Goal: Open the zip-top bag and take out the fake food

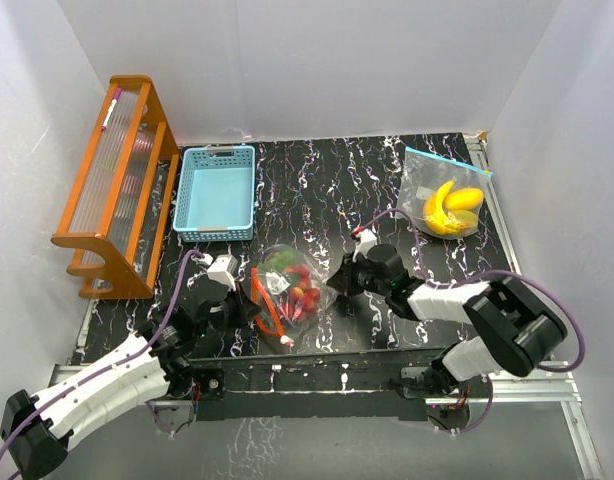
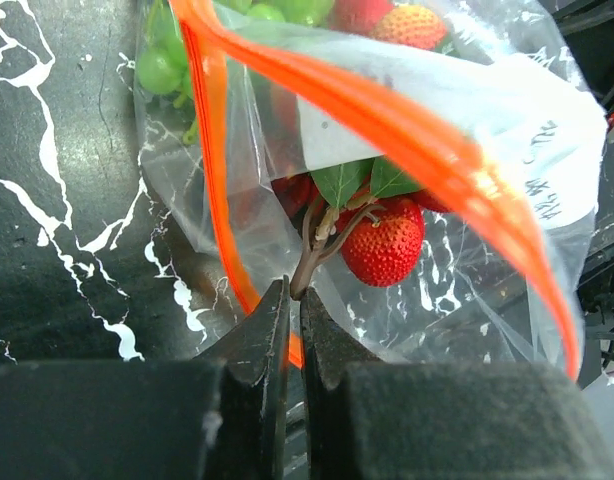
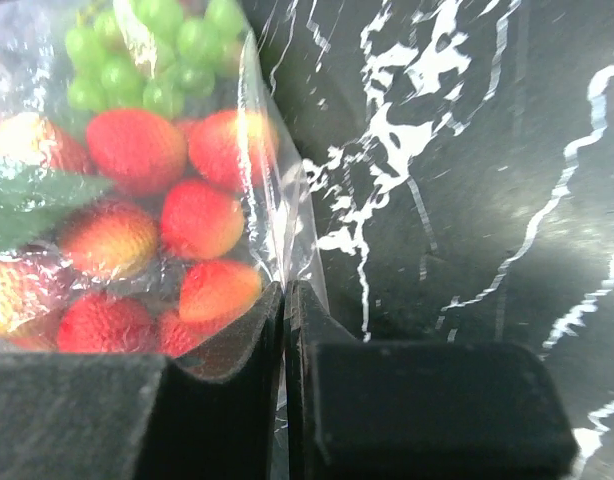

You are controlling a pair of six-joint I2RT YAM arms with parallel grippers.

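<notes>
A clear bag with an orange zip strip (image 1: 271, 305) lies between my two grippers, with strawberries (image 1: 299, 297) and green grapes (image 3: 157, 60) inside. Its orange edges stand apart in the left wrist view, so the mouth gapes. There my left gripper is shut on a brown stem (image 2: 309, 262) that leads to green leaves and a red strawberry (image 2: 385, 243). One orange edge runs behind those fingertips. On the opposite side of the bag, my right gripper pinches the clear plastic edge (image 3: 299, 225).
A blue basket (image 1: 216, 235) stands empty at the back left, beside a wooden rack (image 1: 117, 255). Another zip bag (image 1: 417, 180) holding yellow fruit lies at the back right. The counter between basket and that bag is clear.
</notes>
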